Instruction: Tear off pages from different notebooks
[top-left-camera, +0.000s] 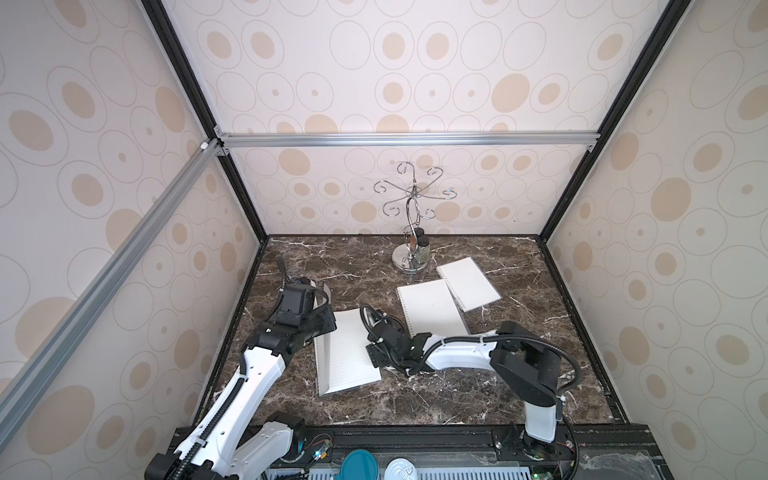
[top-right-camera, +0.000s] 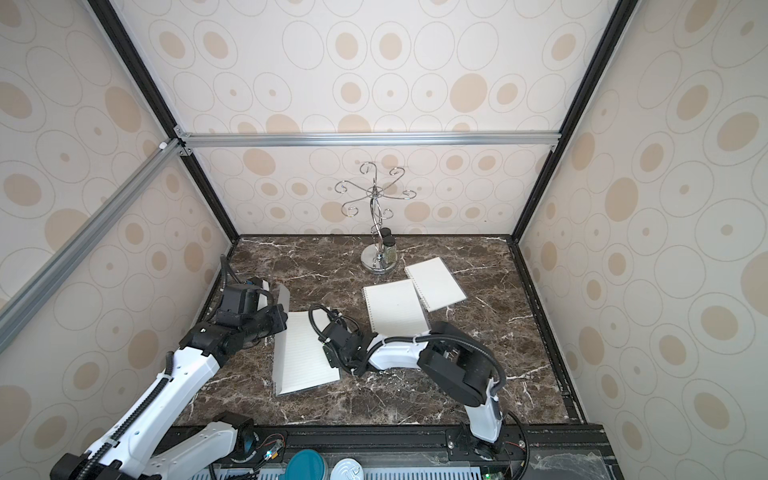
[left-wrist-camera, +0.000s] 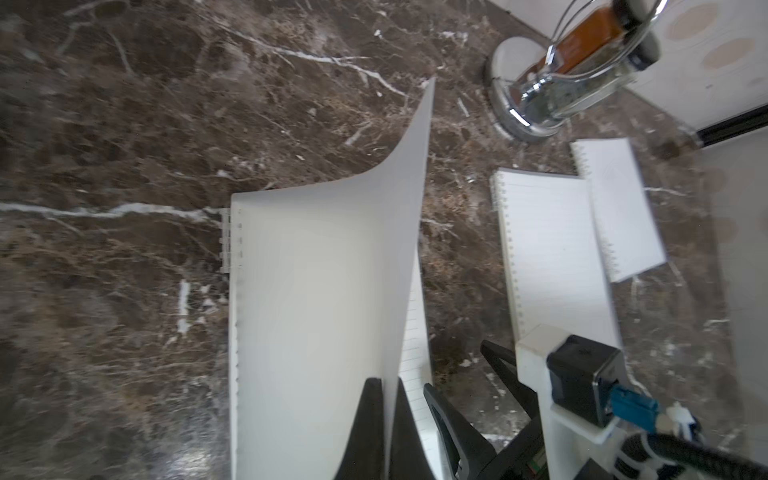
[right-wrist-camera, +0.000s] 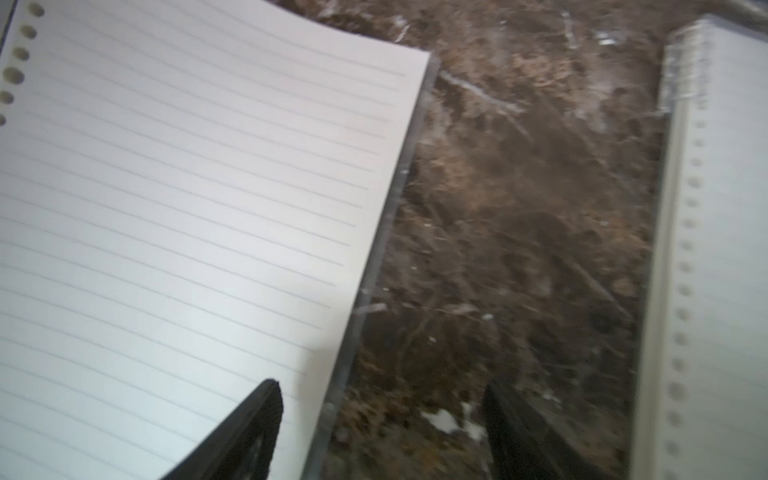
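Note:
A spiral notebook with lined pages (right-wrist-camera: 184, 200) lies at front centre-left on the table. My left gripper is shut on the edge of that notebook's plain cover, which curls up over the lined pages. The cover's holed side lies along the rings at left; whether it is still joined there, I cannot tell. My right gripper is open low over the notebook's right edge, one finger (right-wrist-camera: 248, 436) on each side of that edge and nothing gripped. From above, the right arm hides part of the notebook.
Two more spiral notebooks lie to the right, a nearer one (top-left-camera: 432, 308) and a farther one (top-left-camera: 469, 283), partly overlapping. Behind them stands a chrome rack (top-left-camera: 411, 257) with small jars at its base. Bare marble shows at the far left and right.

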